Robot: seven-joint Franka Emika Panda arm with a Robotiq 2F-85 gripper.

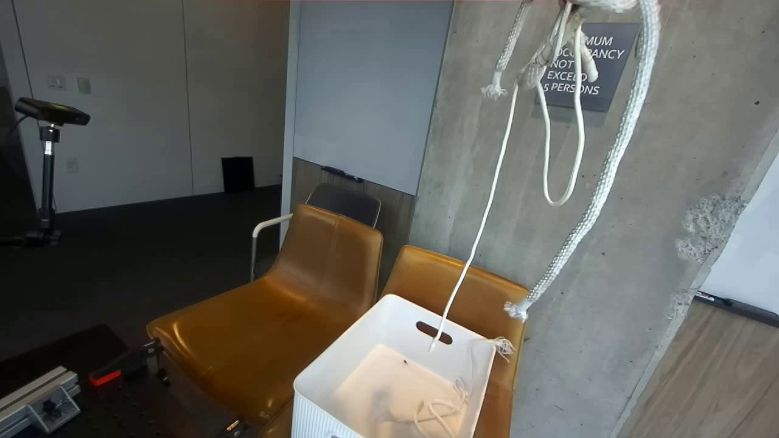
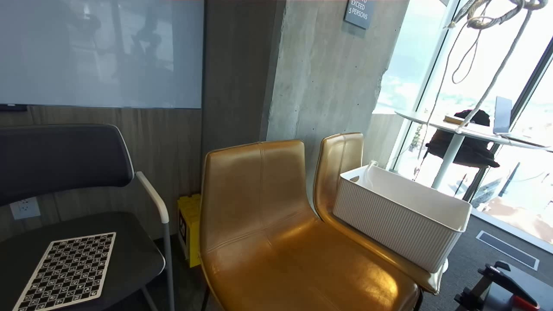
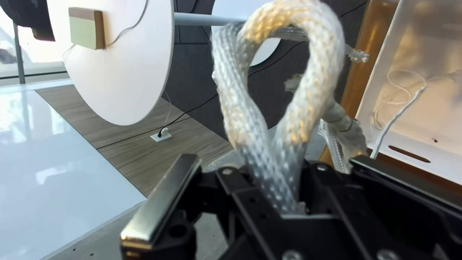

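A thick white braided rope [image 3: 318,78] loops up from between the fingers of my gripper, which is shut on it. Exterior view 1 shows the rope [image 1: 610,171] hanging from the top edge in several strands, the gripper itself out of frame. One thin strand reaches down into the white bin [image 1: 336,416], and more thin cord [image 1: 434,412] lies inside on its floor. A frayed thick end dangles just outside the bin's right side. In exterior view 2 the rope [image 2: 497,77] hangs above and behind the bin [image 2: 394,217].
The bin rests on a tan chair [image 2: 339,150], beside another tan chair [image 2: 254,197]. A concrete wall [image 1: 467,168] rises behind. A round white table [image 2: 414,118] stands near the window, holding a laptop [image 2: 503,115].
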